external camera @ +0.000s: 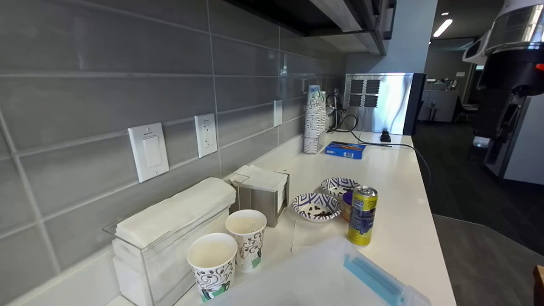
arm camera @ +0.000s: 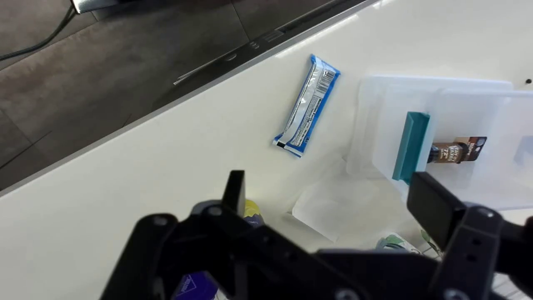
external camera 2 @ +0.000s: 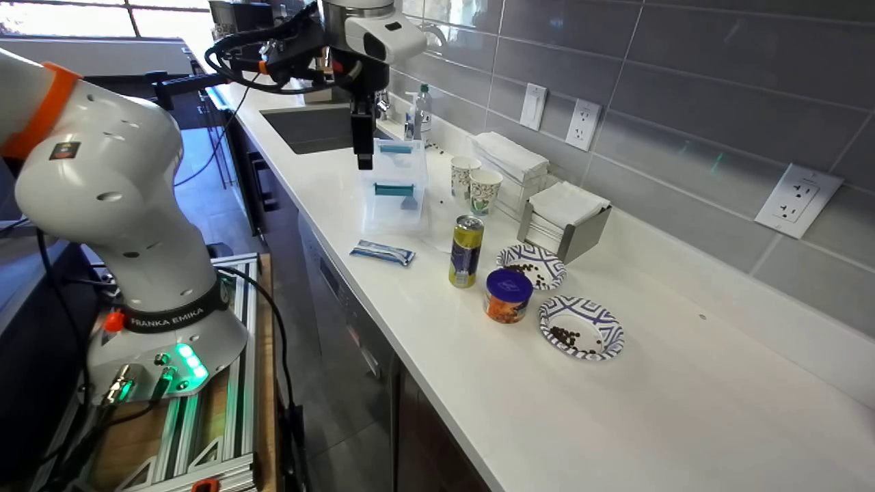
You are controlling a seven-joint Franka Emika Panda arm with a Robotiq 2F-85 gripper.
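Note:
My gripper stands open above the white counter, its two black fingers wide apart and nothing between them. Below it in the wrist view lies a blue and silver wrapped bar (arm camera: 308,105), flat near the counter's front edge. To its right is a clear plastic box (arm camera: 367,120) with teal latches, a small brown bottle (arm camera: 448,152) showing in it. A yellow and purple can (external camera 2: 465,253) stands upright beside a purple-lidded tub (external camera 2: 508,296). Two patterned bowls (external camera 2: 580,305) hold small dark pieces.
Two paper cups (external camera 2: 485,192) and napkin holders (external camera 2: 571,221) line the wall side. A sink (external camera 2: 307,128) lies beyond the box. The counter (external camera 2: 697,393) is clear on the right in exterior view 2. A blue carton (external camera: 345,150) sits farther along in exterior view 1.

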